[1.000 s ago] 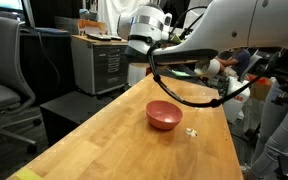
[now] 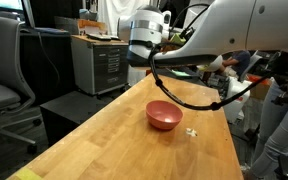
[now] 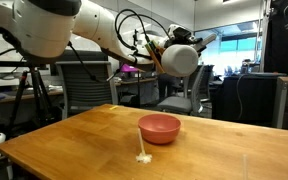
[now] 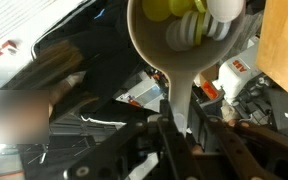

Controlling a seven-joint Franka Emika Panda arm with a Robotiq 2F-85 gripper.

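In the wrist view my gripper is shut on the pale, narrow handle of a scoop-like vessel. Yellow round pieces and white pieces lie in the vessel, which the top edge of the view cuts off. A red bowl rests upright on the wooden table, apart from the arm; exterior view 2 shows the same red bowl. Both exterior views leave the gripper's fingertips and the held vessel hard to make out, with the arm in the way.
A small white object lies on the table near the bowl. Much of the tabletop is bare. Dark cables hang from the arm. An office chair stands beyond the table's edge.
The arm has shifted slightly over the last second. The red bowl and the small white object have not moved.
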